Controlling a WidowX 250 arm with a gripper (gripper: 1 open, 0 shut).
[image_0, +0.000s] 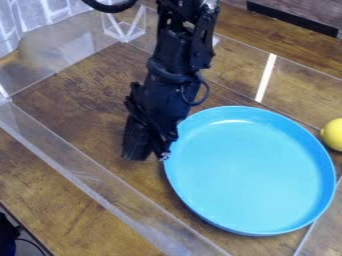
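The black gripper (144, 145) hangs from the arm at the centre, low over the wooden board, just left of a large light blue round plate (249, 175). Its fingertips are dark and hard to separate; they look shut, and nothing shows between them. Whether they touch the board or the plate's edge is unclear.
A yellow object (330, 135) sits at the right edge beyond the plate. A clear plastic rail (74, 165) runs along the left side. The wooden surface at the upper left is bare.
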